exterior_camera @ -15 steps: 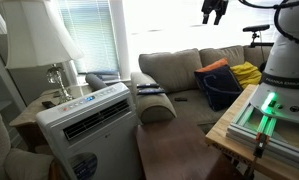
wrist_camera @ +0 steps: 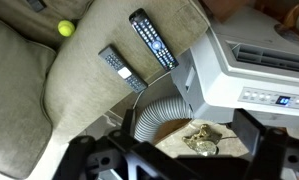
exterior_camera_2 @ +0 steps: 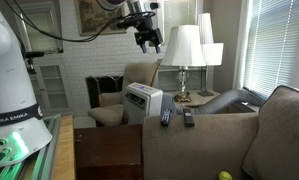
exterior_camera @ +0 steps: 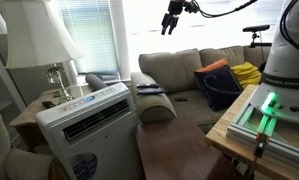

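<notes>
My gripper [exterior_camera: 169, 27] is high in the air, over towards the sofa arm and the white appliance. In exterior view 2 the same gripper [exterior_camera_2: 149, 46] hangs above the white appliance. Its dark fingers stand wide apart along the bottom of the wrist view, with nothing held between them. On the sofa arm below lie a black remote with blue buttons [wrist_camera: 153, 40] and a plainer grey remote [wrist_camera: 122, 68], side by side and clear of the gripper. A small yellow-green ball [wrist_camera: 66, 28] rests on the sofa seat.
The white appliance [exterior_camera: 89, 125] stands beside the sofa arm, with a ribbed hose [wrist_camera: 161, 118] behind it. A tall lamp [exterior_camera_2: 187, 45] rises nearby. Cushions [exterior_camera: 221, 86] lie on the sofa's far side. A wooden table [exterior_camera: 229, 130] borders the robot's base. Open air surrounds the gripper.
In exterior view 1 the gripper has swung left and somewhat lower, from above the cushions towards the sofa arm. The remotes and furniture have stayed put.
</notes>
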